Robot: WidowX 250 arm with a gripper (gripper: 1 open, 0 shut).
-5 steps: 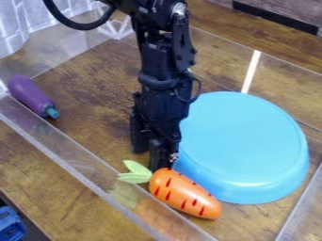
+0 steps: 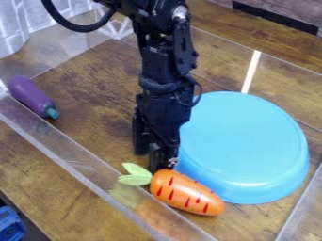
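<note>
My black gripper [image 2: 158, 151] hangs low at the centre, its tip just above the leafy end of an orange toy carrot [image 2: 186, 192], which lies near the front beside a blue round plate [image 2: 246, 141]. The fingertips are dark and overlap the carrot's top, so whether they are open or shut is unclear.
A purple toy eggplant [image 2: 30, 96] lies at the left. Clear bin walls run along the front left and right. A blue object [image 2: 8, 226] sits outside at the lower left. The wooden floor left of the gripper is clear.
</note>
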